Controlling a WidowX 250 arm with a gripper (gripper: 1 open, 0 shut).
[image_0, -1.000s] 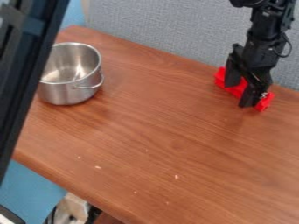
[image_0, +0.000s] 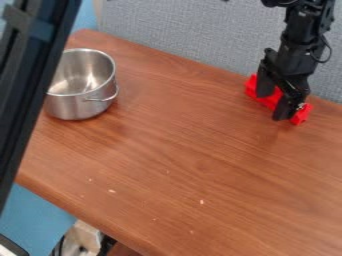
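Note:
My black gripper (image_0: 278, 98) hangs at the back right of the wooden table, open and lowered over a red object (image_0: 302, 113) that lies near the grey back panel. The gripper hides the middle of the red object; whether its fingers touch it I cannot tell. A steel pot (image_0: 80, 100) with a side handle stands upright at the left of the table.
The wooden table (image_0: 187, 180) is clear in the middle and front. A grey textured panel (image_0: 174, 30) runs along the back edge. My dark robot arm (image_0: 27, 80) crosses the left of the view, with a blue surface beside the table.

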